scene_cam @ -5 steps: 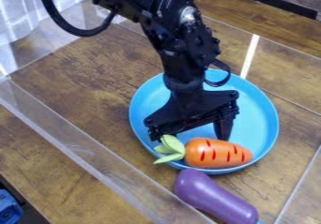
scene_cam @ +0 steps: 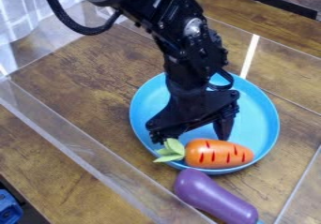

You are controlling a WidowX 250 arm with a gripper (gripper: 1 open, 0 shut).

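My black gripper [scene_cam: 191, 126] reaches down over a blue bowl [scene_cam: 254, 111], its fingers spread apart just behind a plush orange carrot [scene_cam: 216, 155] with a pale green top, which lies in the front of the bowl. A purple eggplant toy [scene_cam: 216, 195] lies on the table in front of the bowl. Nothing shows held between the fingers; the arm hides the back middle of the bowl.
The wooden table [scene_cam: 75, 78] is clear to the left. A transparent strip runs diagonally along the lower left, and clear panels edge the top left.
The arm and gripper have shifted very slightly; the carrot, bowl and eggplant look unmoved.
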